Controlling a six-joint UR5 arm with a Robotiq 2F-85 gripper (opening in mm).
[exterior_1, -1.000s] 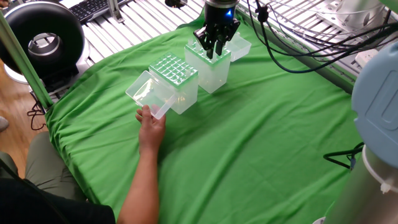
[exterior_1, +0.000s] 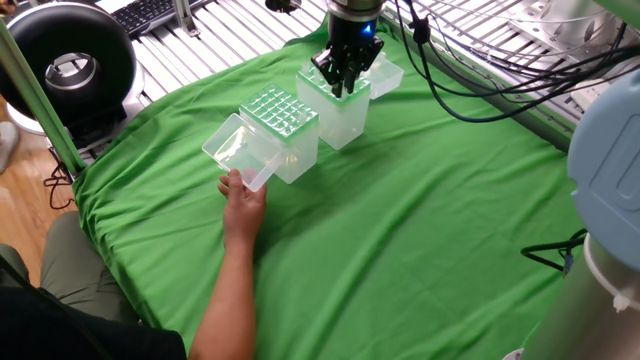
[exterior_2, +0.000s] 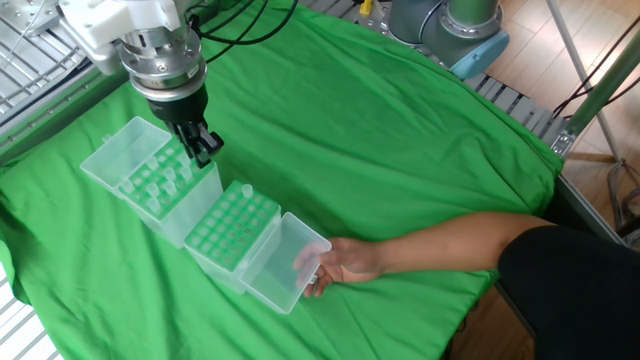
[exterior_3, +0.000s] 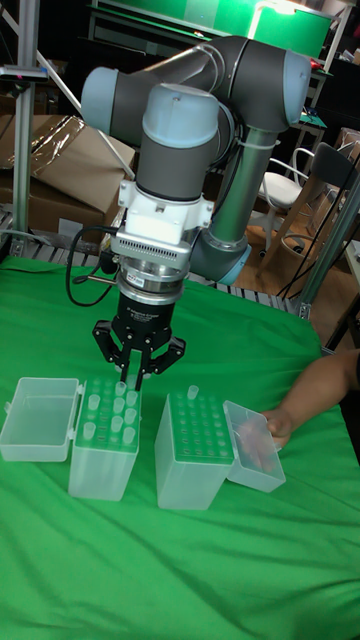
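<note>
My gripper (exterior_3: 131, 382) points down over the right part of a translucent tip box (exterior_3: 103, 469), its black fingers close together with a narrow gap. Whether they grip a tip is too small to tell. In exterior view 2 the fingertips stand at the edge of this box's green rack (exterior_2: 160, 185), where several clear pipette tips (exterior_2: 170, 187) stick up. Beside it stands a second box (exterior_3: 192, 480); its green rack (exterior_3: 199, 429) is mostly empty holes, with one tip (exterior_3: 193, 393) standing at the far edge. Both boxes have their lids open.
A person's hand (exterior_1: 238, 200) holds the second box's lid (exterior_1: 243, 152) from the side. The first box's lid (exterior_3: 40, 418) lies folded outward on the opposite side. Green cloth (exterior_1: 420, 220) around the boxes is broadly clear. Black cables (exterior_1: 500, 90) hang near the arm.
My gripper stays over the same box with at most a very slight shift. Boxes, lids and the person's hand look unmoved.
</note>
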